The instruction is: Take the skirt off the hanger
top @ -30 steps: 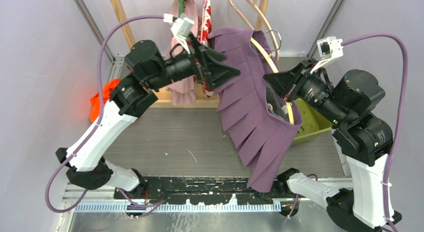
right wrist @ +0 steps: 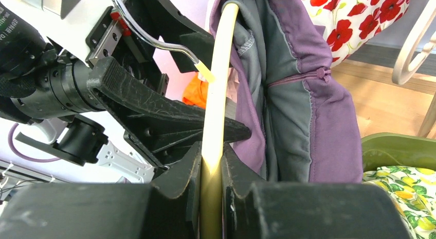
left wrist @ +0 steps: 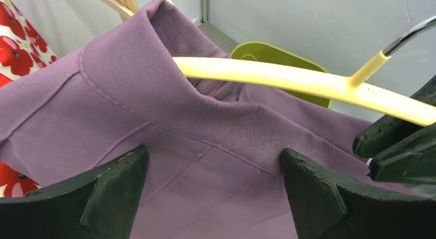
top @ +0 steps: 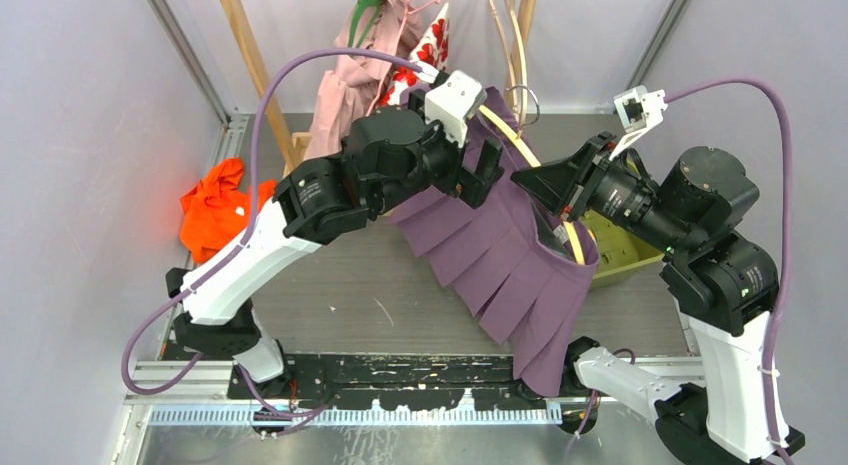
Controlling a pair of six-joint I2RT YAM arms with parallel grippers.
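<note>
The purple pleated skirt [top: 515, 275] hangs from a pale yellow hanger [top: 578, 247] held up above the floor. My right gripper is closed on the hanger bar [right wrist: 216, 95], which runs between its fingers. In the left wrist view, the waistband [left wrist: 231, 115] crosses in front of my left gripper, whose fingers are spread wide with the purple cloth beyond the gap. Whether they touch the cloth is unclear. Inside the skirt, the grey lining [right wrist: 283, 95] shows in the right wrist view. The hanger's metal hook [left wrist: 411, 36] points up near my right fingers.
Behind, a pink garment [top: 340, 105] and a red-flowered cloth [top: 432, 45] hang on the wooden rack [top: 245, 45]. A green bin [top: 625, 255] stands at right, with lemon-patterned cloth [right wrist: 403, 190] inside. Orange cloth [top: 215, 210] lies left. The floor's front middle is clear.
My left gripper has moved right, up against the skirt's upper side in the top view. The right arm has shifted slightly left. The hanging clothes behind have swung.
</note>
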